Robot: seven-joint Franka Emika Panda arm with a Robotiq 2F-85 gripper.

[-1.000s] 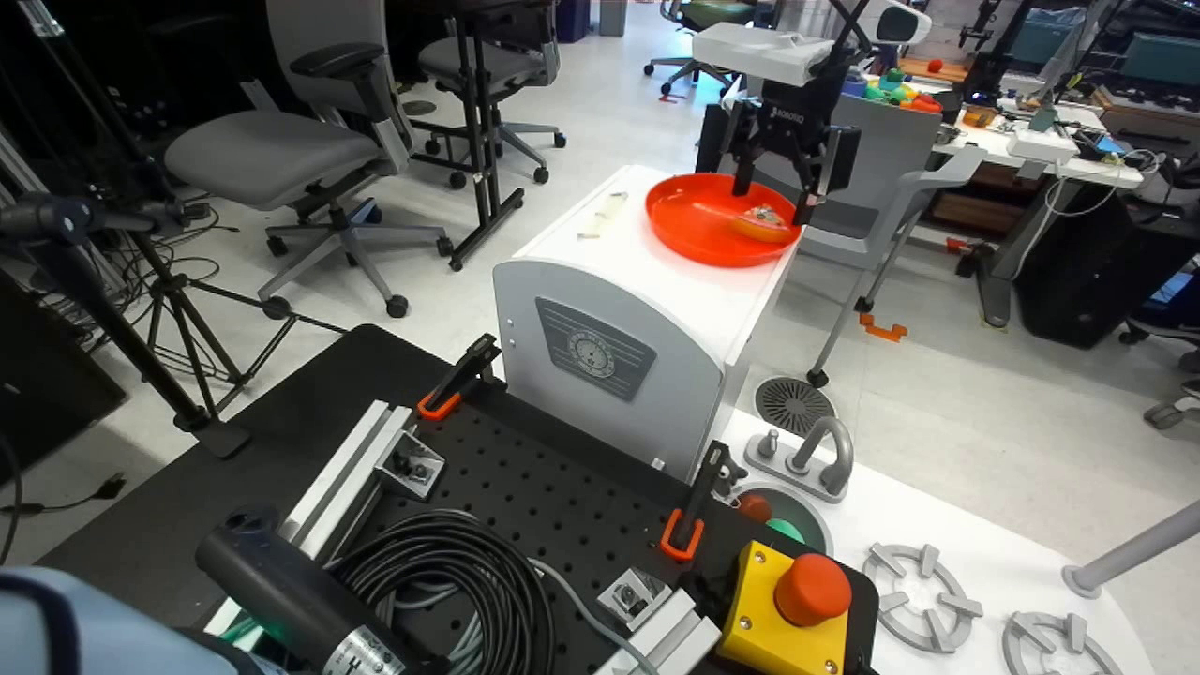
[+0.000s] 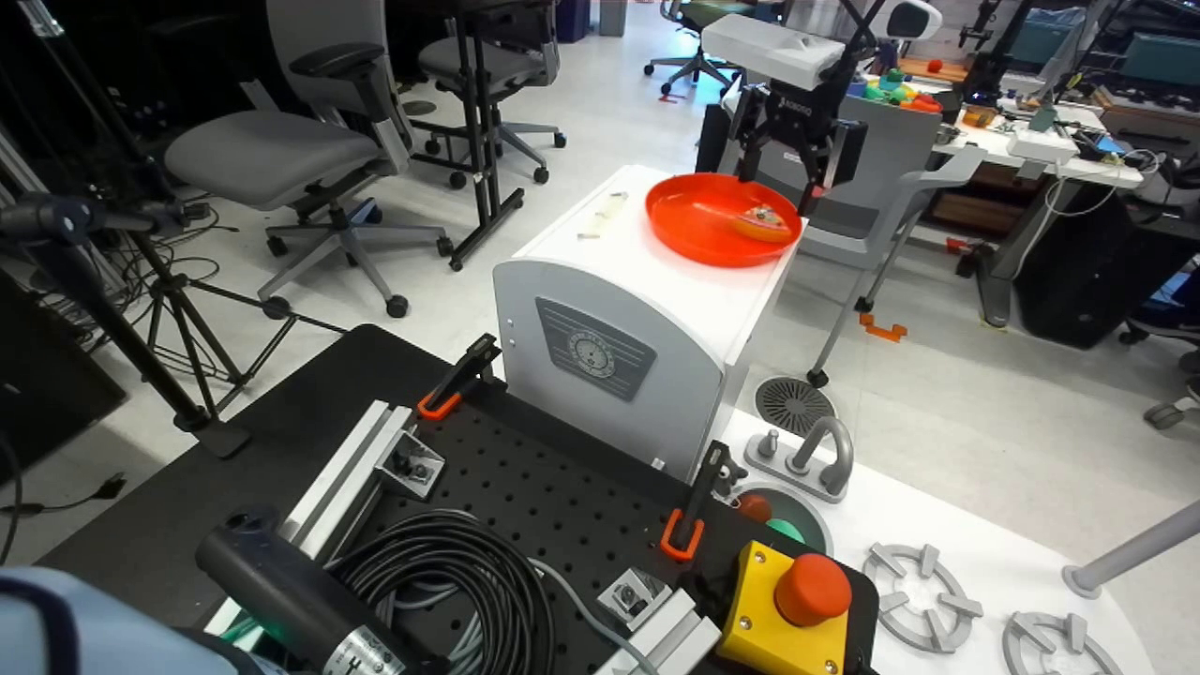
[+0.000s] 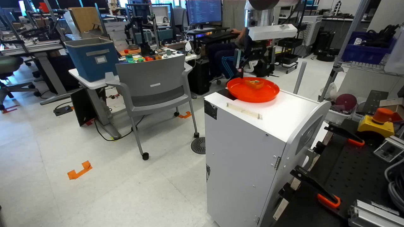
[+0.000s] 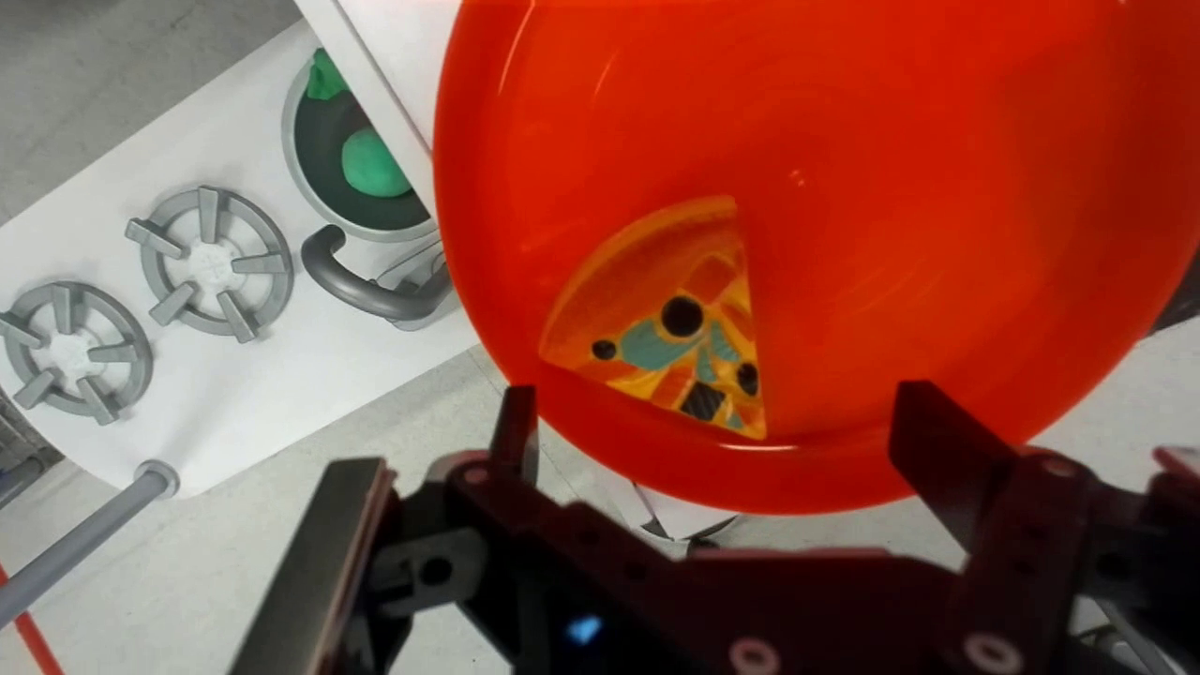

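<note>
A toy pizza slice [image 4: 675, 326] lies in the red plate [image 4: 900, 281], close to its rim, with dark and blue-grey toppings facing up. The plate rests on the white cabinet top [image 3: 280, 117], near one end of it. Above the plate's rim is my gripper, its black fingers spread wide with nothing held. In the wrist view the slice's tip points towards the gap between the fingers. Exterior view 1 has the gripper [image 2: 776, 191] at the plate's far side, and the slice [image 2: 765, 223] shows inside the plate below it.
Beside the cabinet is a white counter with a sink [image 4: 371, 214] holding green items, a curved faucet [image 4: 366, 281] and burner rings [image 4: 214, 264]. A grey chair [image 3: 155, 87] stands close behind the cabinet. A strip of tape [image 2: 604, 214] marks the cabinet top.
The gripper has risen slightly and shifted a little to the right in exterior view 1. Plate and slice look unmoved.
</note>
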